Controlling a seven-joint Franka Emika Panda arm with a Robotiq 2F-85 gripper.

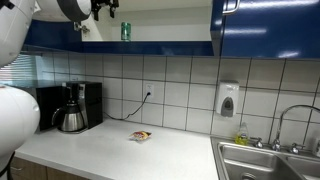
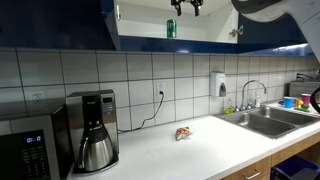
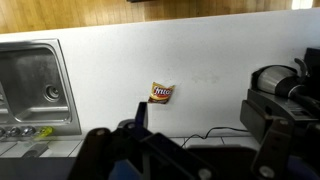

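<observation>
A small orange-brown snack bag (image 3: 160, 93) with a white-and-red label lies alone on the white counter (image 3: 215, 75). Exterior view 1 has this snack bag (image 1: 140, 136) near the wall. High above the counter, level with the open cabinet shelf, my gripper (image 1: 104, 9) points its fingers apart, with nothing visible between them. On the shelf stands a green cylinder (image 2: 171, 37), close by the gripper (image 2: 187, 7). The wrist view looks down on the counter from up there, and the dark fingers (image 3: 136, 132) stand wide apart along its lower edge.
A coffee maker with a steel carafe (image 2: 97, 147) and a microwave (image 2: 28, 150) occupy one end of the counter. At the other end is a sink (image 1: 255, 162) with a faucet. Blue cabinets (image 1: 270, 30) hang overhead. Most of the counter is clear.
</observation>
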